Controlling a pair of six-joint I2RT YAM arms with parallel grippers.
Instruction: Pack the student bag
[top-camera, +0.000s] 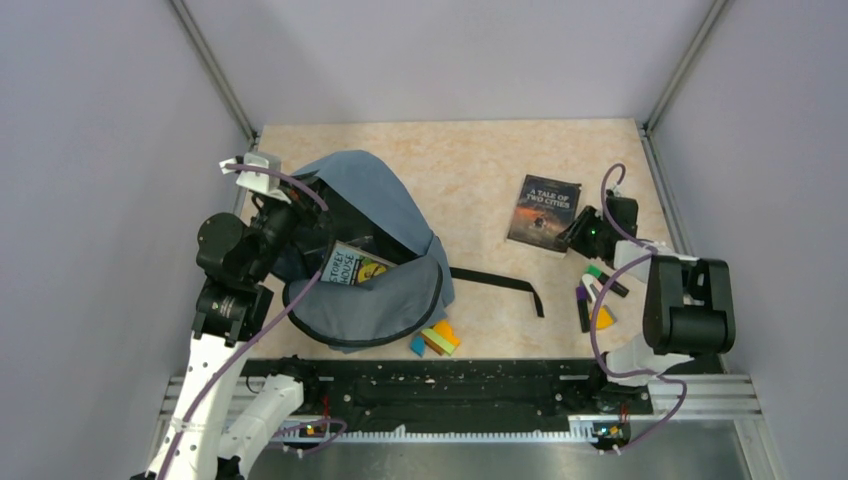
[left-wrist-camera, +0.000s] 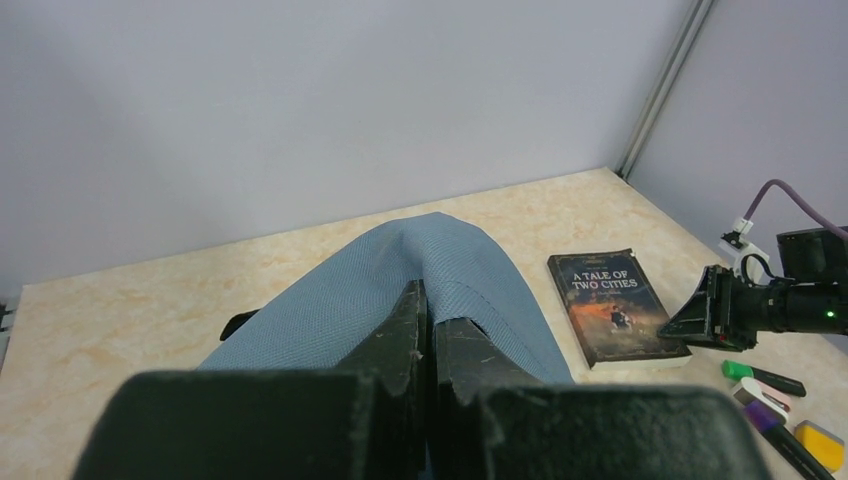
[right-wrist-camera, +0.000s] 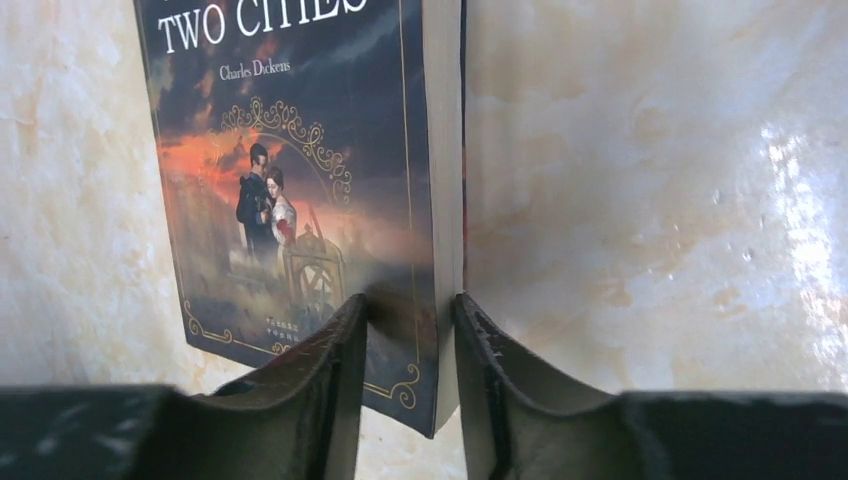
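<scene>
The blue-grey bag (top-camera: 370, 315) lies open on the left, a Smiley-coloured book marked "HOUSE" (top-camera: 352, 265) showing in its mouth. My left gripper is shut at the raised bag fabric; whether cloth lies between its fingers cannot be seen. The dark book "A Tale of Two Cities" (top-camera: 543, 210) lies on the right of the table. My right gripper straddles its near corner, fingers apart, one (right-wrist-camera: 335, 375) over the cover and the other (right-wrist-camera: 485, 370) by the page edge. Firm contact is not clear.
Right of centre, in front of the book, lie a green-capped marker (top-camera: 615, 287), a purple-capped marker (top-camera: 582, 310) and a yellow item (top-camera: 604, 319). Coloured blocks (top-camera: 437, 340) touch the bag's front. A black strap (top-camera: 500, 280) stretches across the otherwise clear middle.
</scene>
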